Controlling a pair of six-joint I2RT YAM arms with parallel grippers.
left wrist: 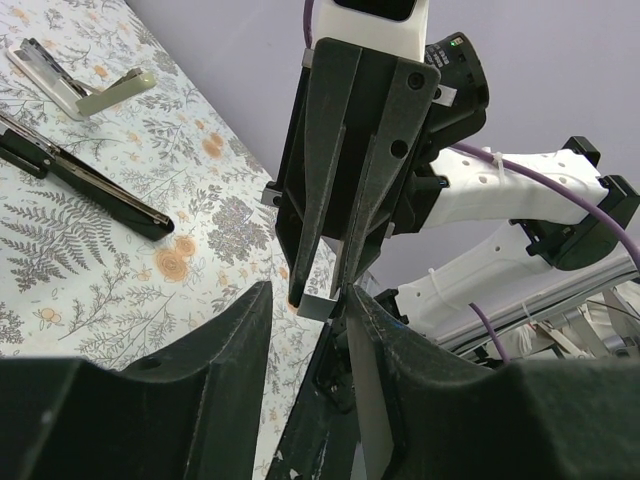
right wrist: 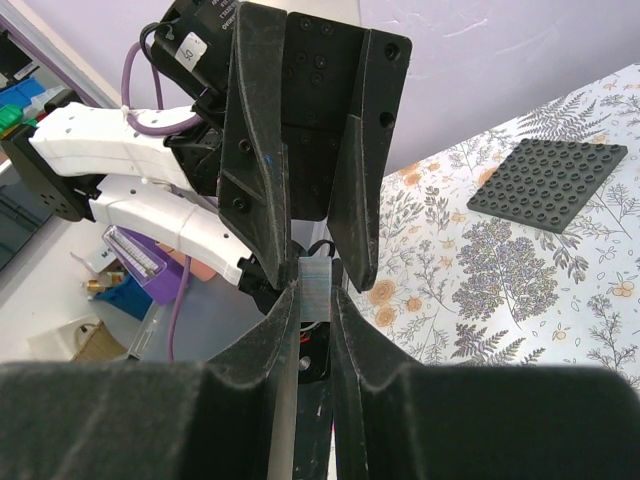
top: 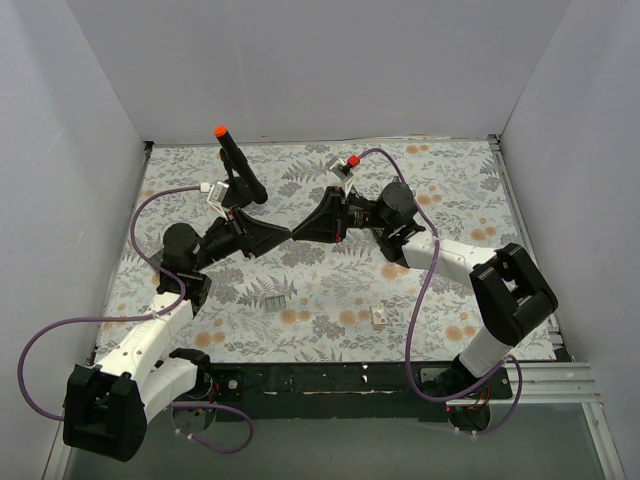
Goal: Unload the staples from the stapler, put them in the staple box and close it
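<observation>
My two grippers meet above the middle of the table in the top view. My right gripper is shut on a small silver staple strip, also seen between its tips in the left wrist view. My left gripper is part open, its fingertips around that strip. A black stapler lies open on the table, and behind it a second, pale stapler.
A dark studded plate lies on the patterned mat. A black tool with an orange cap stands at the back left. Small pale items lie on the front of the mat.
</observation>
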